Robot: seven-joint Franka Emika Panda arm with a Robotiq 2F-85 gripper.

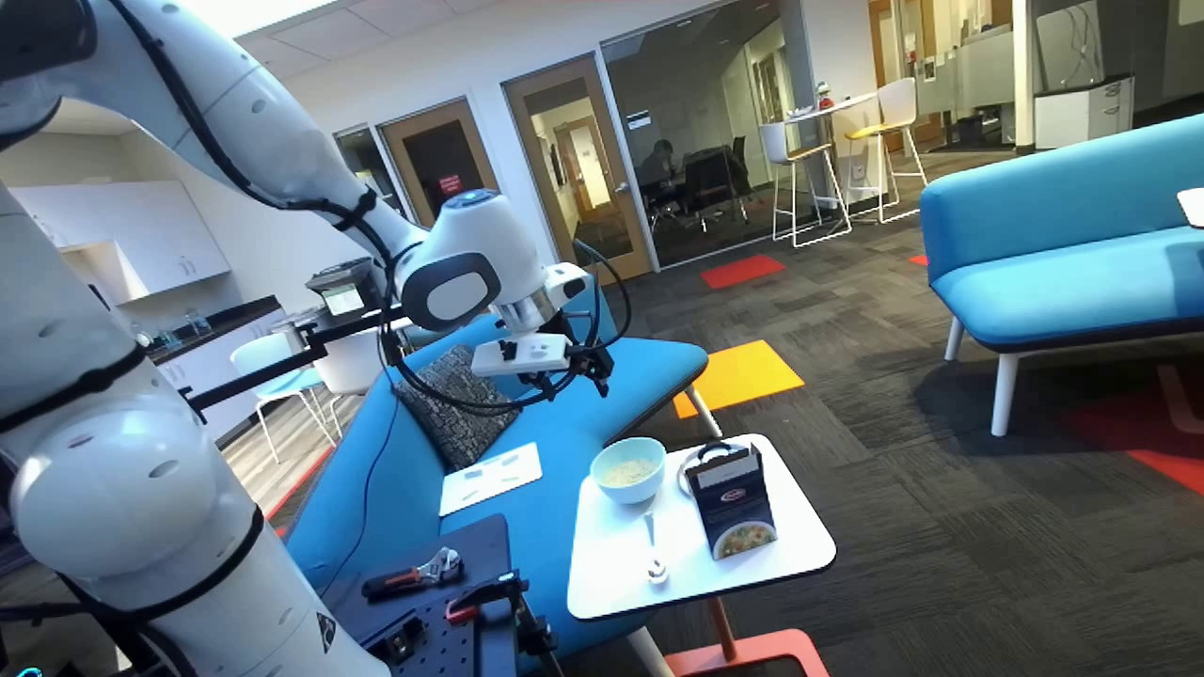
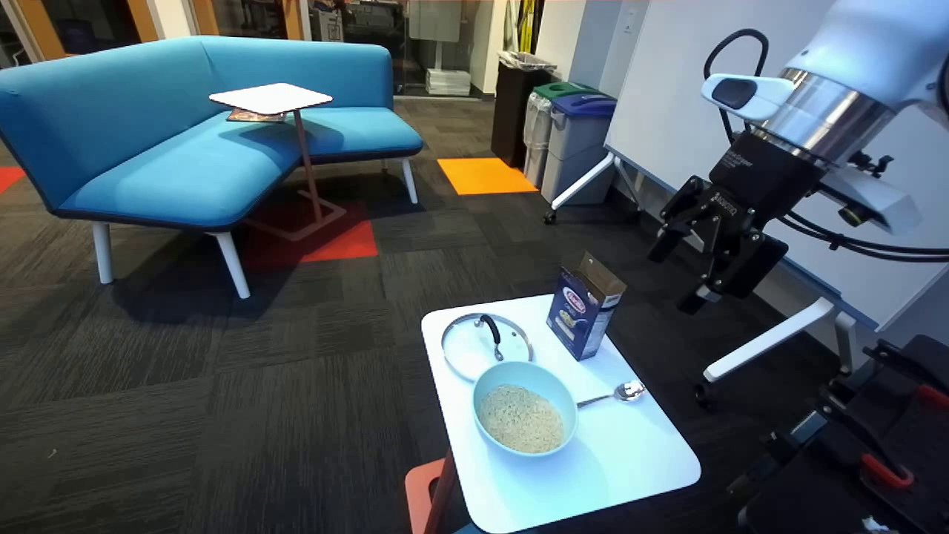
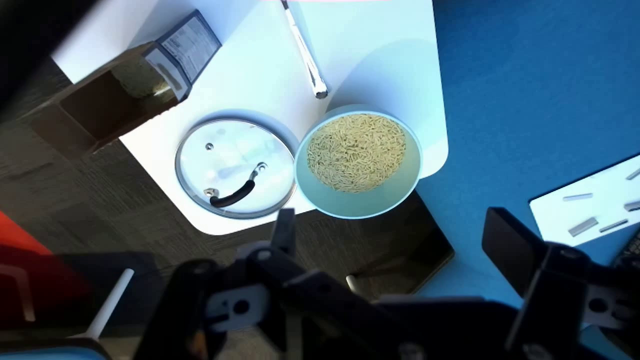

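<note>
On a small white table (image 2: 614, 463) stands a light blue bowl (image 3: 358, 207) filled with small pale grains or pasta. Beside it lies a round glass lid (image 3: 234, 138) with a black handle. A dark blue pasta box (image 2: 583, 311), upright with its top flaps open, is near the table edge. The metal spoon (image 2: 629, 391) rests flat, its handle pointing towards the bowl. My gripper is open and empty, well above the tabletop; in the wrist view its fingers spread to either side, below the bowl.
A blue sofa (image 1: 649, 372) runs alongside the table, with a grey cushion (image 1: 457, 406) and a white board (image 1: 491, 479) on it. Near my base, a dark platform (image 1: 485, 553) carries an adjustable wrench (image 1: 415, 574). Open carpet lies beyond the table.
</note>
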